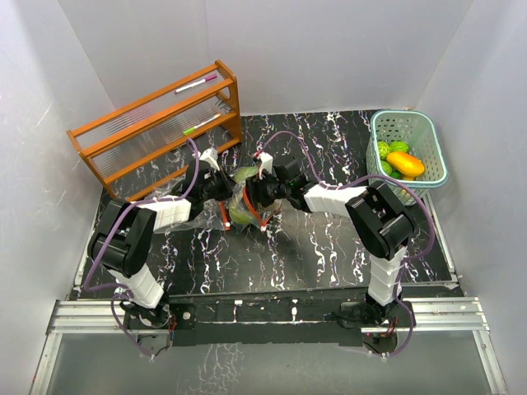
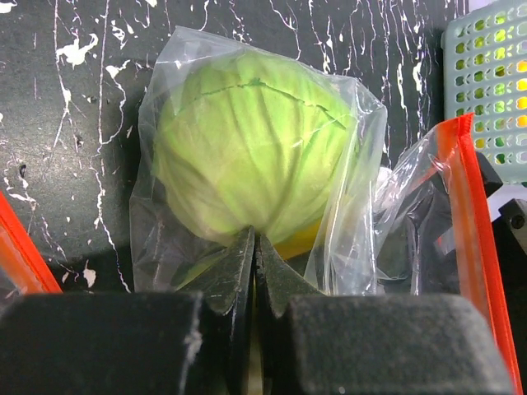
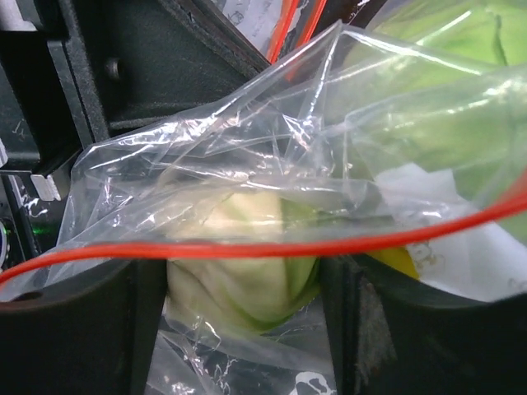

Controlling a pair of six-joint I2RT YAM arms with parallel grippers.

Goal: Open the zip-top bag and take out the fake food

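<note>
A clear zip bag with orange-red zipper edges lies mid-table between my grippers, holding green fake cabbage, a paler leafy item and something yellow. My left gripper is shut at the cabbage's lower edge, with nothing visible between its fingers. My right gripper is part open around the pale item at the bag's open side, with plastic and the zipper across it; whether it grips is unclear.
A basket with green and yellow fake food sits at the right. An angled wooden rack with markers stands at back left. More clear plastic lies under the left arm. The front-middle table is clear.
</note>
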